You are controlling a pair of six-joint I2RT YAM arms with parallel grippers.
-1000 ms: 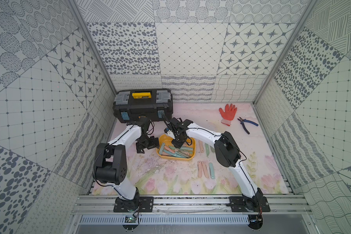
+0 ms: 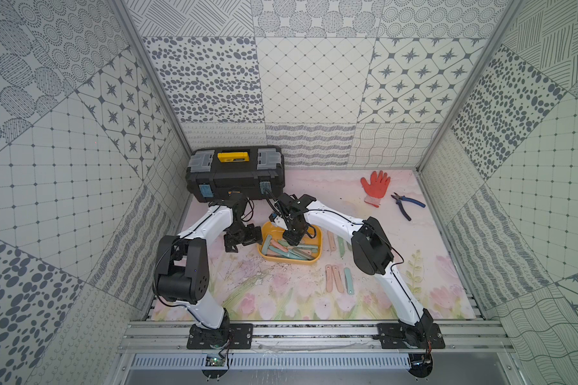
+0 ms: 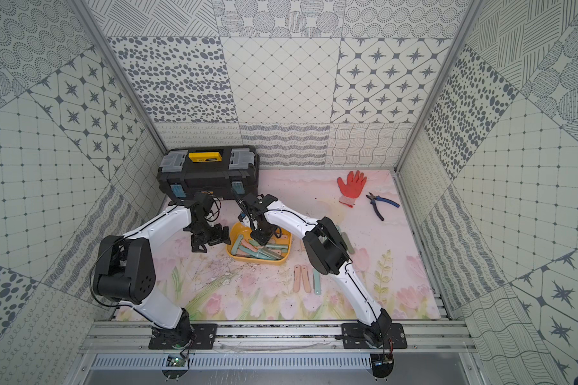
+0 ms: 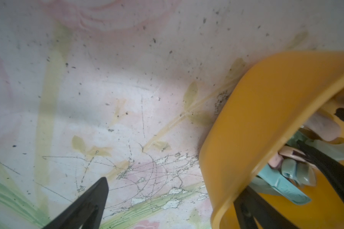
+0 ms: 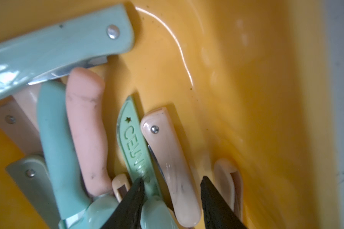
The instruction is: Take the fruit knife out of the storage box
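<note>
A yellow storage box holds several pink, mint and grey knives. My right gripper reaches down into it, fingers part open around the lower end of a pale pink folding knife and a mint knife beside it; whether anything is gripped is unclear. A pink curved handle and a larger mint folding knife lie nearby. My left gripper stands open astride the box's left wall, nothing visible held between its fingers.
Several loose knives lie right and front-right of the box. A black toolbox is at the back left, a red glove and pliers at the back right. The front-left table is fairly clear.
My right gripper has shifted slightly toward the front within the box. The left arm looks unchanged.
</note>
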